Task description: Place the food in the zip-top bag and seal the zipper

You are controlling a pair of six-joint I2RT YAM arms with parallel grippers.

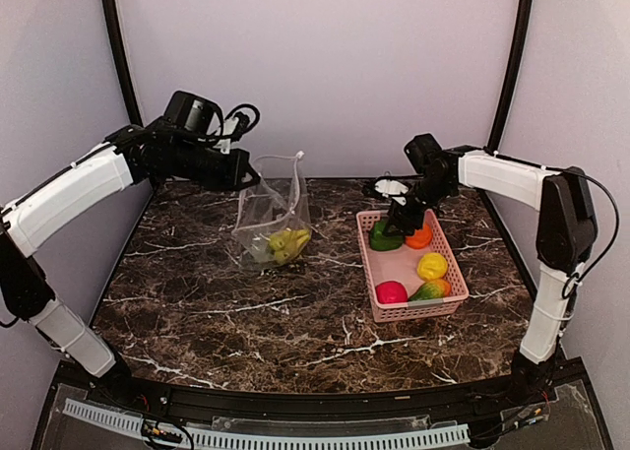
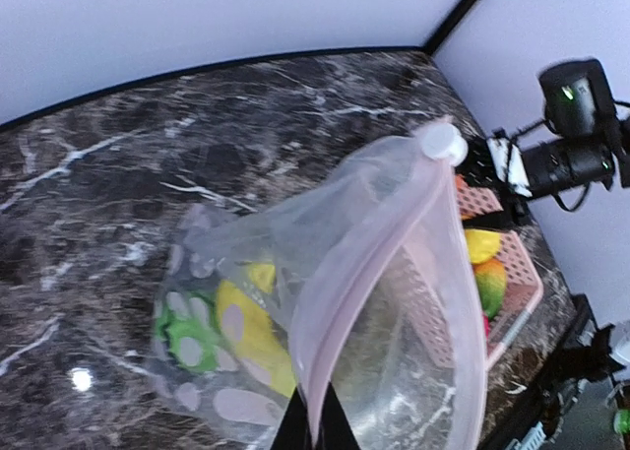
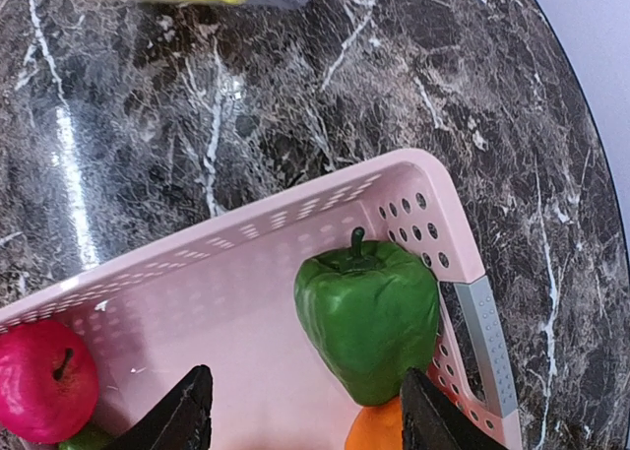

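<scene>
The clear zip bag (image 1: 258,214) hangs from my left gripper (image 1: 248,181), which is shut on its rim. Its mouth gapes, and a white slider (image 2: 443,143) shows at the upper corner. Inside lie a yellow food piece (image 2: 246,327) and something green (image 2: 187,337). My right gripper is part open above the basket, nothing between its fingers. Below and ahead of it are the green pepper (image 3: 366,312) and the orange (image 3: 379,428). Elsewhere in the basket sit a yellow fruit (image 1: 432,266), a red fruit (image 1: 391,292) and a green-orange mango (image 1: 431,289).
The pink basket (image 1: 366,273) stands on the right half of the dark marbled table. Bare tabletop (image 1: 197,312) stretches across the front left. A wall (image 1: 325,76) closes off the back.
</scene>
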